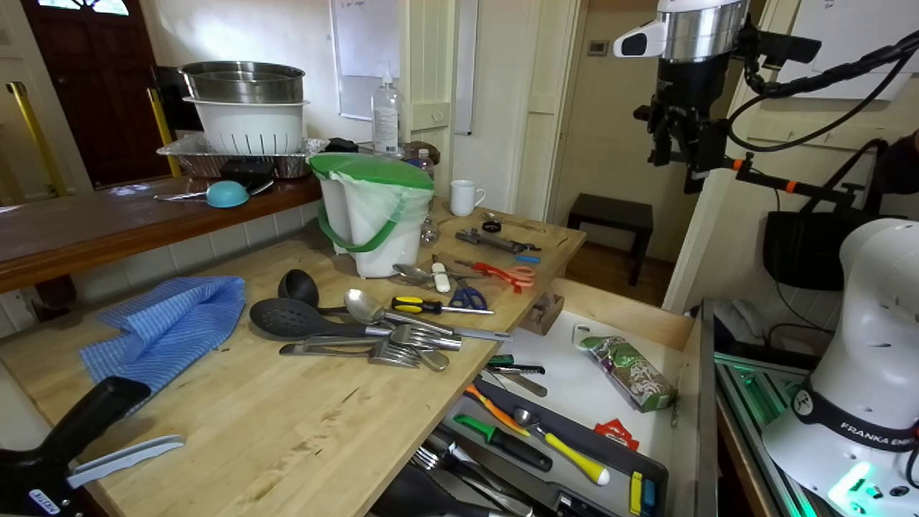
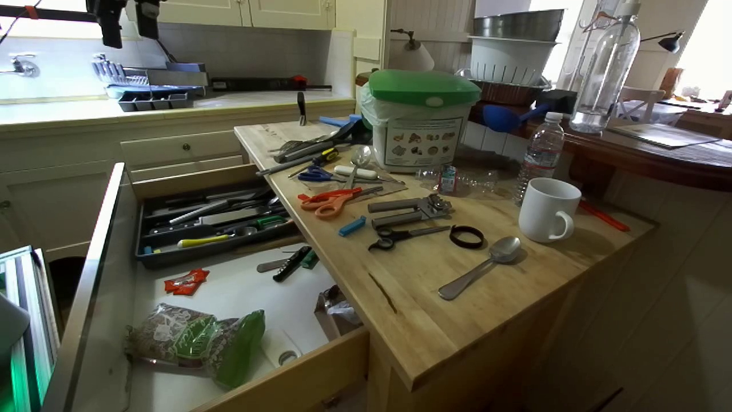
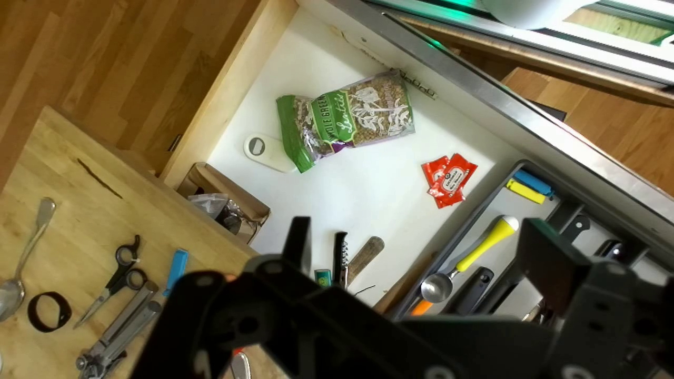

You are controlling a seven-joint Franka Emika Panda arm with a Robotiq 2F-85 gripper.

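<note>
High above the open drawer hangs my gripper, its two fingers wide apart with only air between them. In exterior view 1 the same gripper is at the upper right, well clear of everything. Below, the drawer holds a bag of green lentils, red sauce packets, a white opener, a black corkscrew and a grey utensil tray. A yellow-handled scoop lies in the tray. My gripper's body hides part of the drawer and counter in the wrist view.
On the wooden counter lie a spoon, black scissors, orange scissors and several utensils. A white mug and a green-lidded bin stand there. The drawer's white floor has bare patches.
</note>
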